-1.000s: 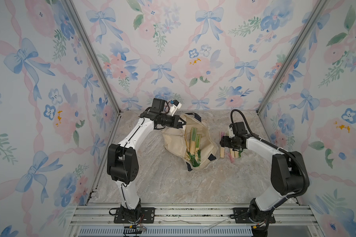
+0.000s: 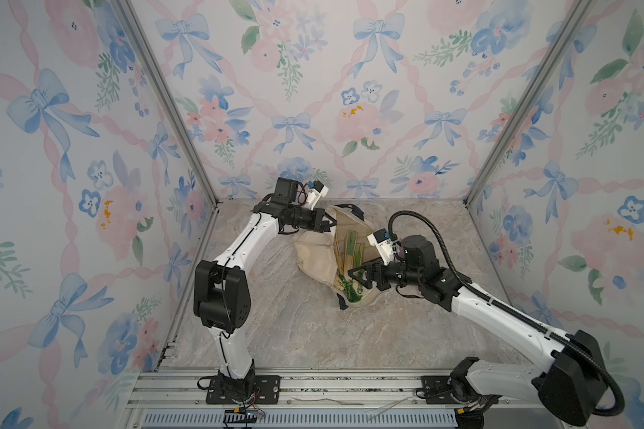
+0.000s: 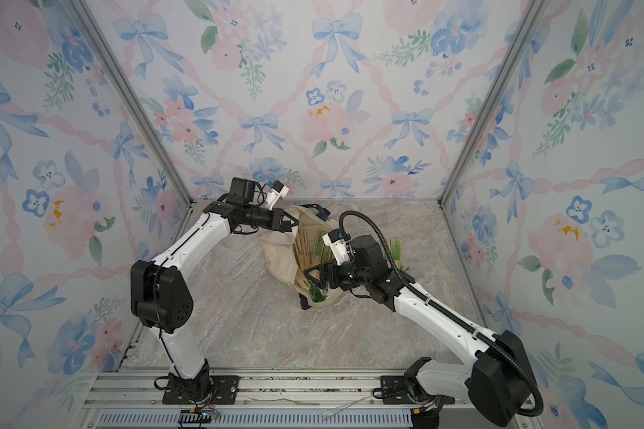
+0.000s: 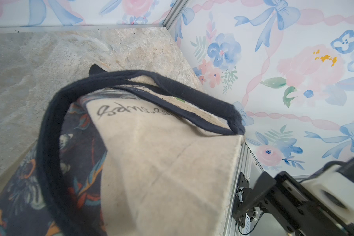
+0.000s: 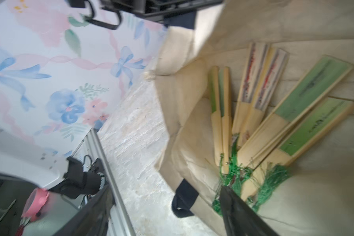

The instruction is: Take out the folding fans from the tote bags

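Note:
The cream tote bag (image 2: 315,263) lies with its mouth spread toward the front of the table. In the right wrist view, several folding fans rest inside it, among them a wide green-topped fan (image 5: 314,88) and red-lettered fans (image 5: 265,80); green tassels (image 5: 271,184) lie toward the mouth. At the bag's raised left edge, my left gripper (image 2: 327,223) is shut on the cloth, which stretches up to it. My right gripper (image 2: 360,277) stands open above the bag's mouth, over the tassel end of the fans, nothing between its fingers.
Green-topped fans (image 3: 395,248) lie on the table right of the bag, partly behind the right arm. A navy strap (image 4: 145,76) arches over the bag in the left wrist view. The table's front (image 2: 300,336) is bare.
My right gripper has risen from the fans on the right of the table and swung left to above the bag's mouth, opening. The left arm and the bag's left side look unmoved.

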